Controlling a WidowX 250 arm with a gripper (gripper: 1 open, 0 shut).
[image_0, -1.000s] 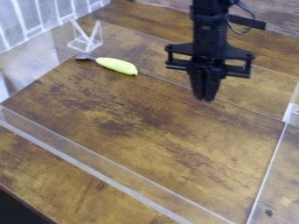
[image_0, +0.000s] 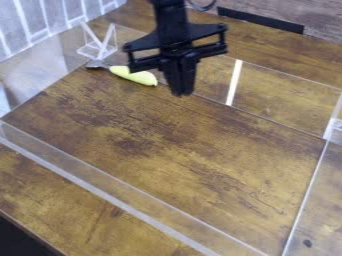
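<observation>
My black gripper (image_0: 178, 70) hangs near the top centre of the camera view, blurred, with its fingertips close together and nothing visible between them. Just left of it, a pale yellow elongated object (image_0: 134, 75) with a grey end lies on the wooden surface, partly behind the gripper's left side. A small white wire-frame holder (image_0: 98, 42) stands at the upper left, beyond the yellow object.
Clear acrylic walls (image_0: 306, 185) border the wooden work area (image_0: 160, 160) on the sides and front. A white slatted barrier runs along the back left. Most of the middle and front floor is bare.
The gripper has moved steadily left and slightly up in the view, from right of centre to beside the yellow object, which has not visibly moved.
</observation>
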